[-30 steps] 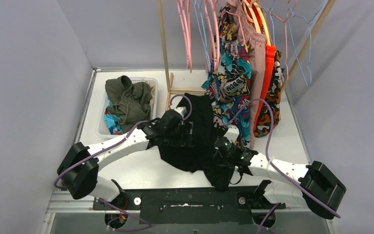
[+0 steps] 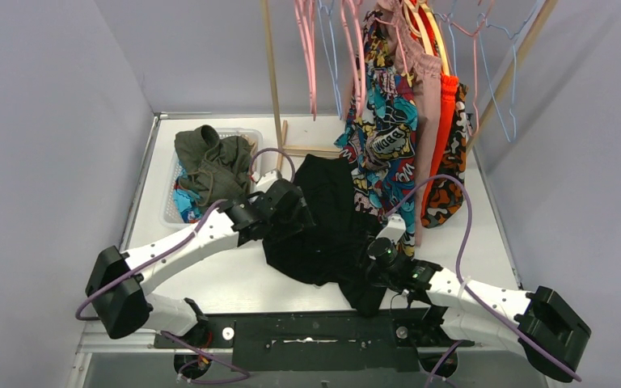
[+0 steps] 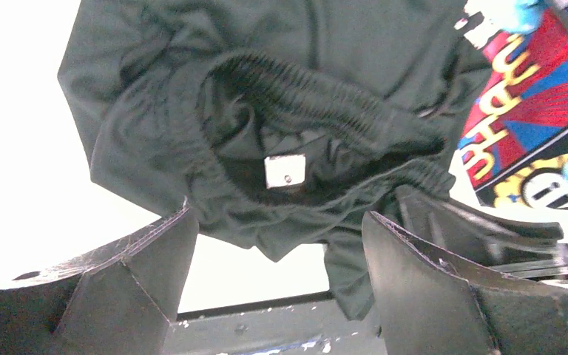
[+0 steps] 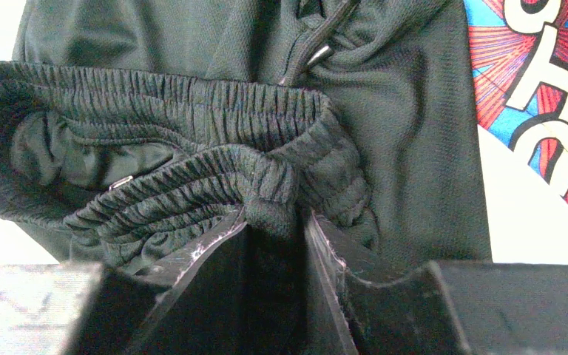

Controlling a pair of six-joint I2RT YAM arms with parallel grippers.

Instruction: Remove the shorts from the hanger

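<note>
Black shorts [image 2: 323, 234] lie crumpled on the white table, with a gathered elastic waistband [image 4: 214, 96] facing up in the right wrist view. I see no hanger in the parts of them that show. Over their left part my left gripper stands wide open, nothing between its fingers; a small white tag [image 3: 285, 170] shows inside the waistband opening. At the front right, my right gripper straddles a bunched fold of the waistband, its fingers part open and close around the cloth. How firmly they touch it cannot be told.
Pink and blue hangers [image 2: 352, 56] hang empty above. Patterned, pink and orange garments [image 2: 392, 137] hang close beside the shorts on the right. A white basket [image 2: 170, 198] with olive clothing [image 2: 214, 166] stands at the back left. Bare table shows at the front left.
My left gripper went a little left over the shorts. The right arm has shifted slightly right and toward the front. The shorts look much the same.
</note>
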